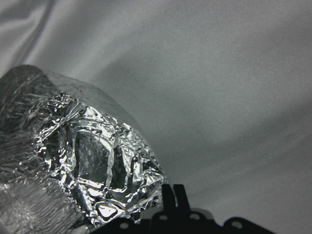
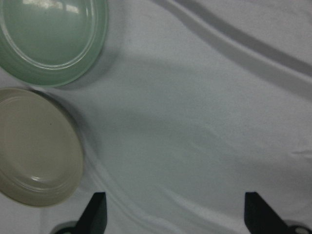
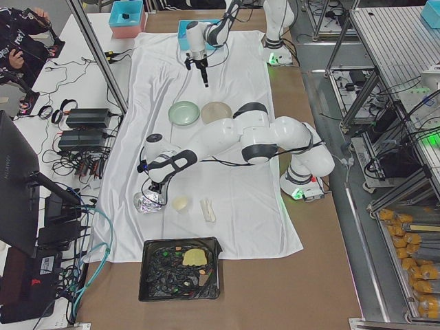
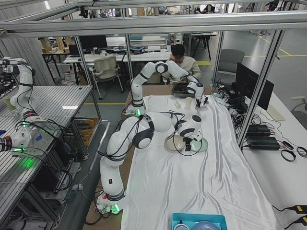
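A crumpled foil item [image 3: 148, 201] [image 1: 97, 161] lies on the white cloth. My left gripper [image 3: 157, 185] is at its edge, fingers close together; whether they pinch any foil is unclear. My right gripper [image 3: 196, 63] hangs open over the cloth, nothing between its fingers. In the right wrist view a green plate [image 2: 48, 34] and a beige plate [image 2: 36, 146] lie ahead of it to the left.
A pale round item [image 3: 180, 203] and a pale strip [image 3: 207, 210] lie right of the foil. A black tray [image 3: 158, 282] is at the near end, a blue bin [image 4: 196, 218] at the far end.
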